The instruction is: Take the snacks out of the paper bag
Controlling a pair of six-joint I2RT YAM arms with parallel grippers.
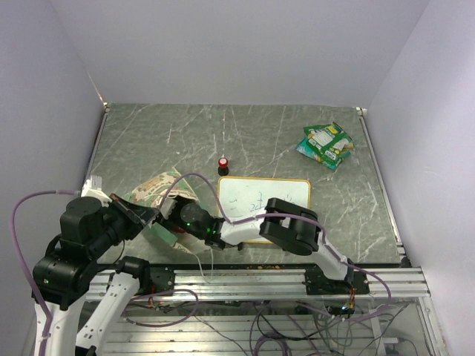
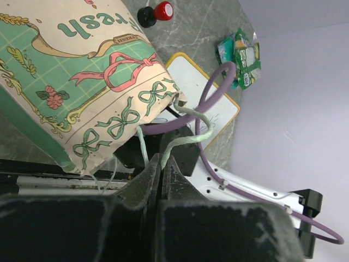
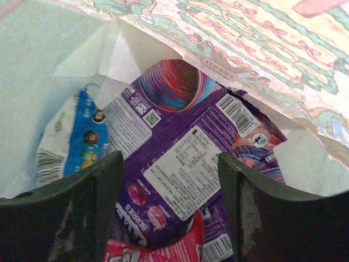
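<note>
The patterned paper bag (image 1: 157, 185) lies tipped on the left of the table; in the left wrist view the bag (image 2: 103, 82) shows green and cream print with bows. My left gripper is shut on its pale green cord handle (image 2: 188, 140). In the right wrist view my right gripper is at the bag's mouth, its fingers (image 3: 90, 194) apart with nothing gripped. Facing it inside the bag are a purple berries packet (image 3: 182, 164), a blue-and-white packet (image 3: 73, 136) and a red packet (image 3: 174, 248). How deep they lie is unclear.
Green and teal snack packets (image 1: 326, 144) lie at the back right. A whiteboard (image 1: 263, 194) with an orange rim is under the right arm. Beside it stands a small dark bottle with a red cap (image 1: 223, 166). The back of the table is clear except for the snack packets at the right.
</note>
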